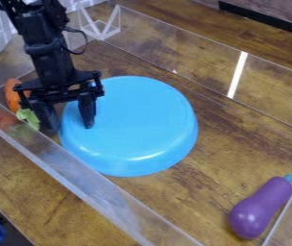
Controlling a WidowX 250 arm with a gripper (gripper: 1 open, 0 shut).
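Observation:
My black gripper (61,96) reaches down from the top left to the left rim of an upside-down light blue bowl (132,123). Its fingertips are at that rim, partly hidden by the bowl and the clear wall, so whether they grip it is unclear. A purple eggplant toy (257,209) lies at the lower right on the wooden surface.
An orange object (14,94) and a green one (28,117) sit just left of the gripper. Clear plastic walls run along the lower left and the right. Bare wood (200,58) is open at the top and right.

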